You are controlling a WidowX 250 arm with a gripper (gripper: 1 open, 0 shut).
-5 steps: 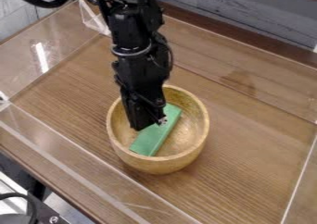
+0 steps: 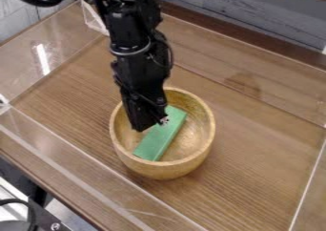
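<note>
A round tan bowl (image 2: 193, 151) sits on the wooden table, holding a flat green rectangular object (image 2: 158, 138) lying diagonally inside it. My black gripper (image 2: 149, 121) reaches down over the back left part of the bowl, just above the upper end of the green object. It is shut, and I see nothing held between its fingers, though their tips are dark and hard to make out.
The wooden tabletop (image 2: 254, 111) is clear to the right and behind the bowl. Clear plastic edging runs along the left side, with black cables at the lower left. A pale wall stands at the back.
The arm and gripper have shifted very slightly. The bowl and green object look essentially unmoved.
</note>
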